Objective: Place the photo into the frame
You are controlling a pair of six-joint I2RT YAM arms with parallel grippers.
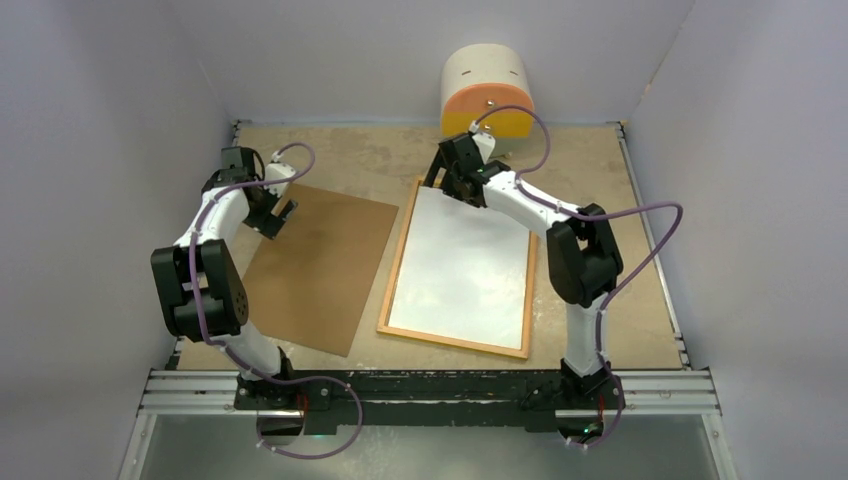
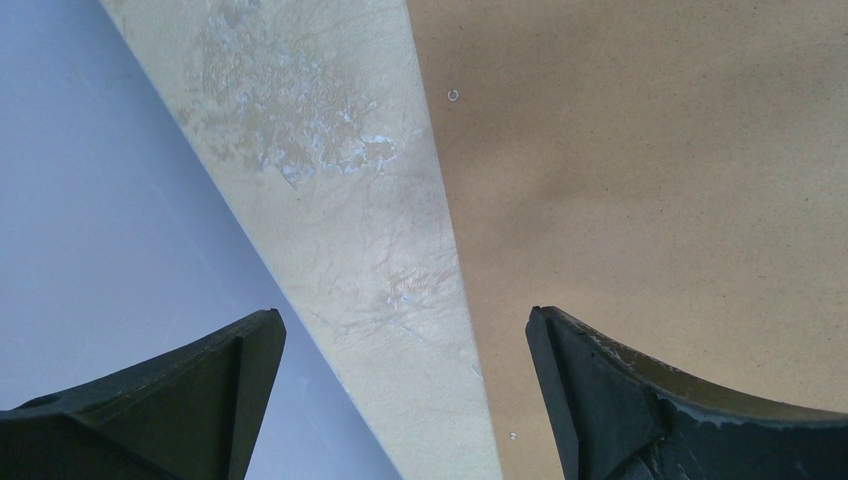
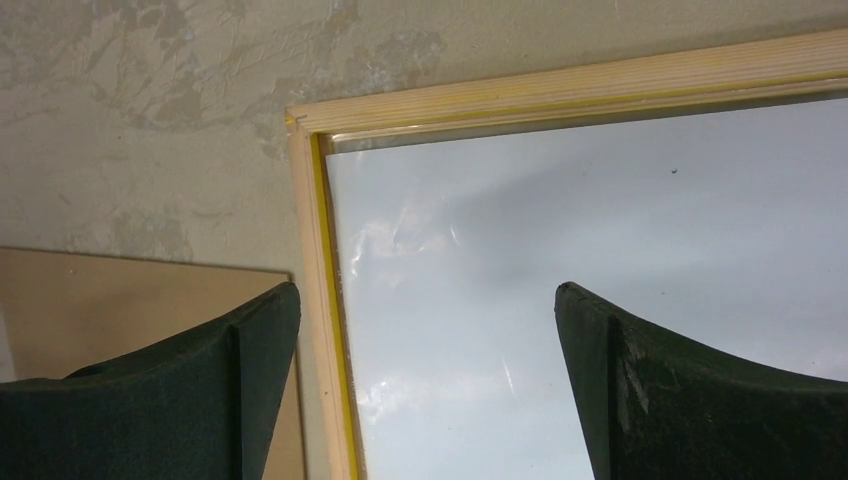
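A white photo sheet (image 1: 458, 273) lies inside the light wooden frame (image 1: 397, 260), with a narrow gap along its inner edge in the right wrist view. My right gripper is open over the frame's far-left corner, with nothing between its fingers. A brown board (image 1: 318, 270) lies flat left of the frame. My left gripper stands open over that board's left edge, with bare worktop and board below it.
A cylindrical box (image 1: 485, 70) with an orange and yellow front stands at the back. Grey walls border the worktop (image 1: 600, 160) on the left, back and right. Bare worktop shows right and behind the frame.
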